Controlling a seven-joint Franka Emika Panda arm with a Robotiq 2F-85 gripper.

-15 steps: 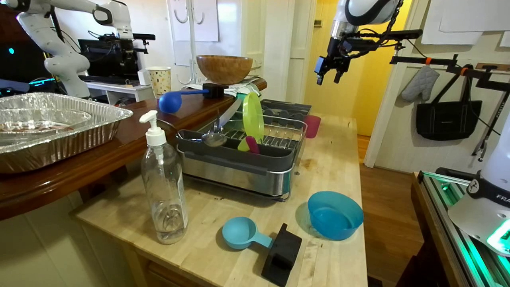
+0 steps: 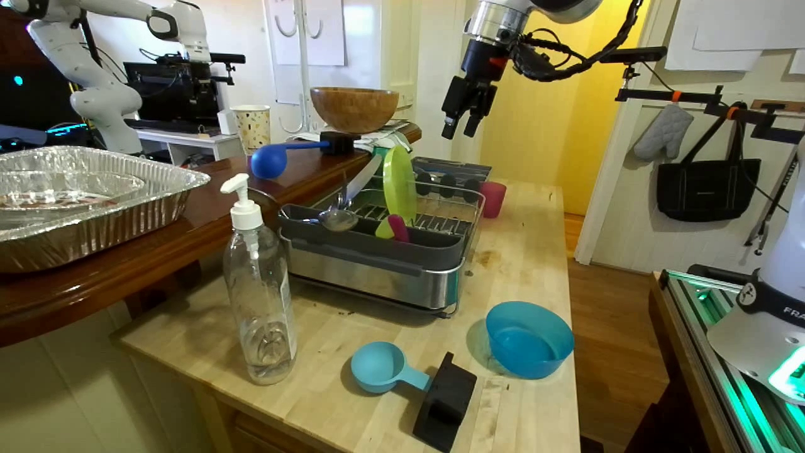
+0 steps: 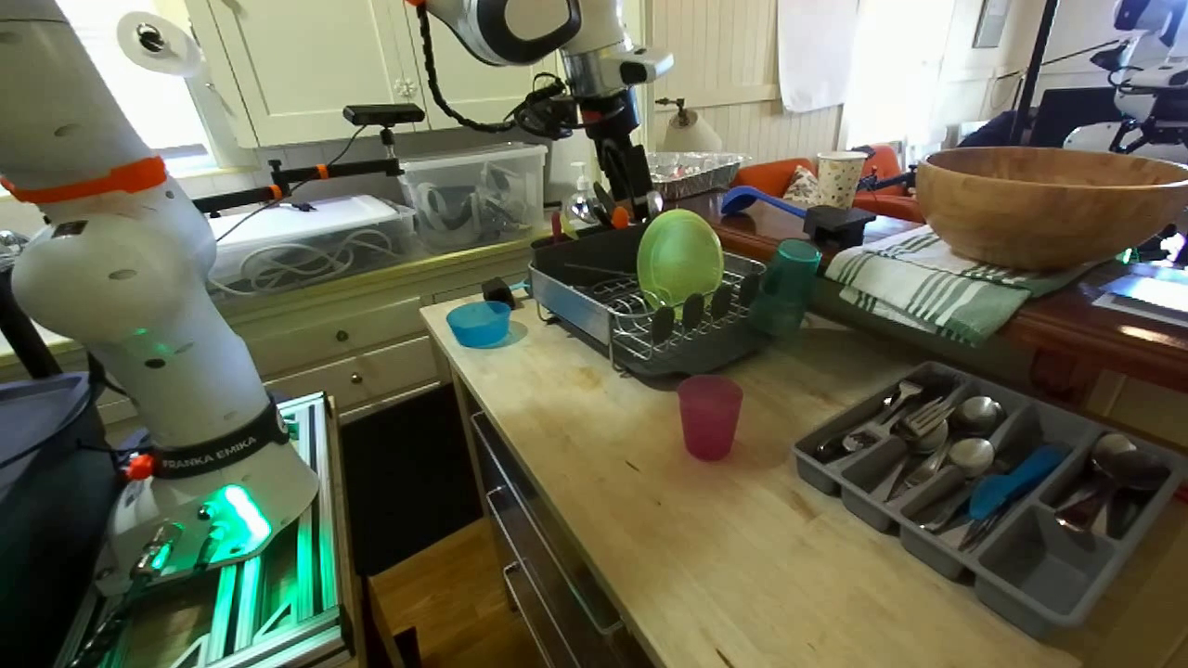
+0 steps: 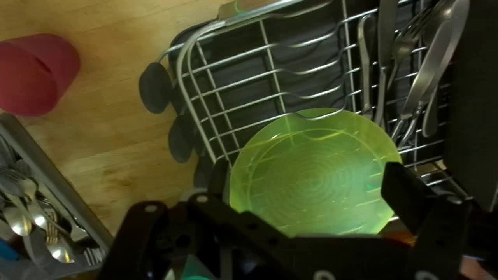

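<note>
My gripper [image 2: 460,129] stands open in the air above the dish rack, with nothing between its fingers. In the wrist view its black fingers [image 4: 405,186] spread to either side of a green plate [image 4: 317,175], which lies beyond them. That plate leans upright in the wire dish rack [image 3: 640,291]. Several pieces of cutlery [image 4: 413,60] lie over the rack's wires near the plate. A dark grey holder [image 2: 373,241] on the rack carries a spoon [image 2: 338,219] and a pink-handled utensil [image 2: 397,228].
A pink cup [image 3: 710,416] and a grey cutlery tray [image 3: 819,473] stand beyond the rack. Near it are a teal cup [image 3: 786,288], a blue bowl [image 2: 529,340], a light-blue scoop [image 2: 379,367] and a pump bottle [image 2: 260,309]. The table's middle [image 3: 624,490] holds the dish rack and the pink cup.
My arm has swung left in exterior view 1, bringing the open gripper closer over the dish rack. The plate and other objects have stayed in place.
</note>
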